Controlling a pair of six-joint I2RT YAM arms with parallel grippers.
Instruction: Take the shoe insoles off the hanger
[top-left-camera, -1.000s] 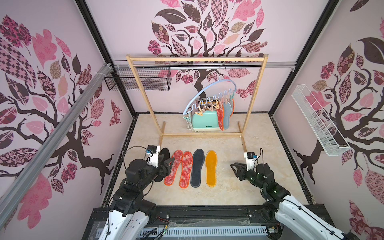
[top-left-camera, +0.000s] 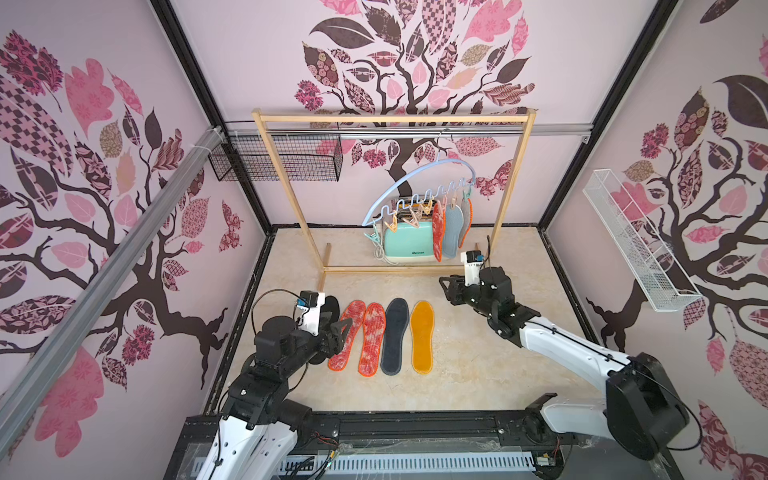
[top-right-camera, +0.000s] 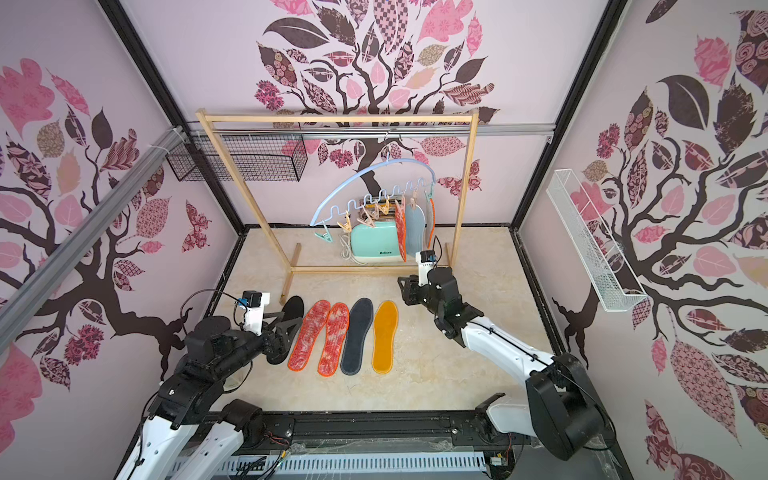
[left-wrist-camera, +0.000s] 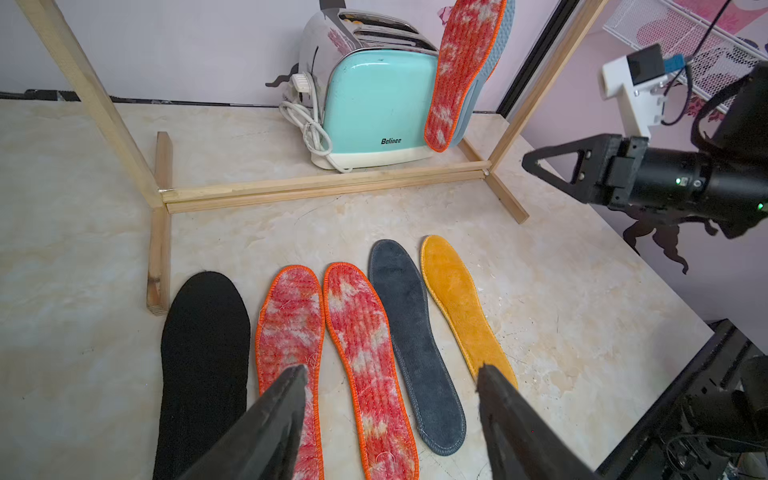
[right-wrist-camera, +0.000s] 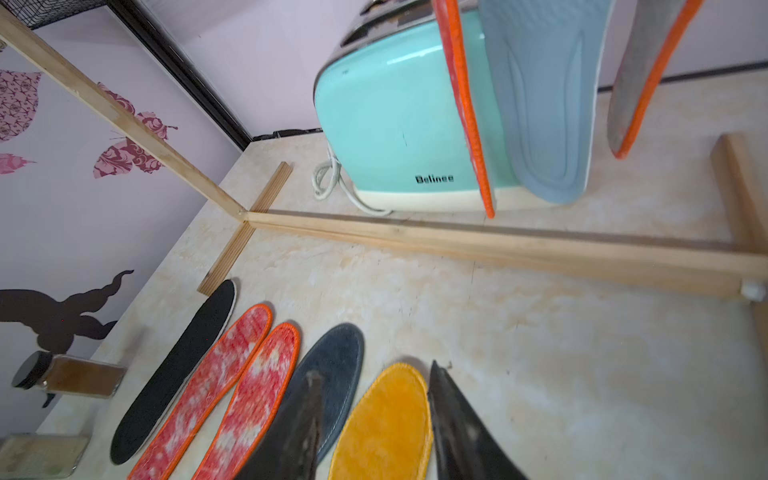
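Note:
A blue hanger (top-left-camera: 432, 165) hangs tilted from the wooden rack, its right end higher. From it hang a red insole (top-left-camera: 438, 230), a grey-blue insole (right-wrist-camera: 552, 96) and an orange-edged insole (right-wrist-camera: 649, 76). On the floor lie a black insole (left-wrist-camera: 204, 360), two red insoles (left-wrist-camera: 294, 344) (left-wrist-camera: 364, 360), a dark grey insole (left-wrist-camera: 412, 336) and a yellow insole (left-wrist-camera: 468, 312). My left gripper is open above the row at its left end. Below and in front of the hanging insoles, my right gripper stands part open, empty and clear of them.
A turquoise toaster (top-left-camera: 409, 240) stands behind the rack's wooden floor bar (right-wrist-camera: 480, 240). Wooden uprights (top-left-camera: 513, 180) flank the hanger. Wire baskets hang at the left (top-left-camera: 276, 157) and right (top-left-camera: 640, 240). Floor right of the yellow insole is bare.
My right gripper has moved forward and slightly left, up toward the rack. The hanger has swung a little. My left arm has barely shifted.

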